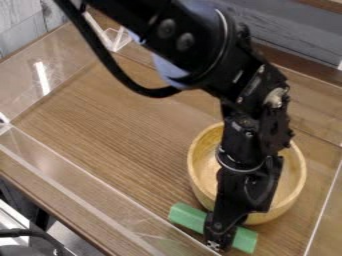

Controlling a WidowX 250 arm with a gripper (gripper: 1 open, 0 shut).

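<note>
My black gripper (222, 232) points down at the bottom right, its fingertips over a green rectangular block that lies on the wooden surface. How far the fingers stand apart, and whether they grip it, is hard to make out. Behind the gripper is a yellow bowl (207, 159), partly hidden by the arm, just beside the green object.
The wooden tray floor (100, 125) is clear to the left and behind. Clear plastic walls (40, 75) edge it at the left and along the front. Dark cables hang at the lower left.
</note>
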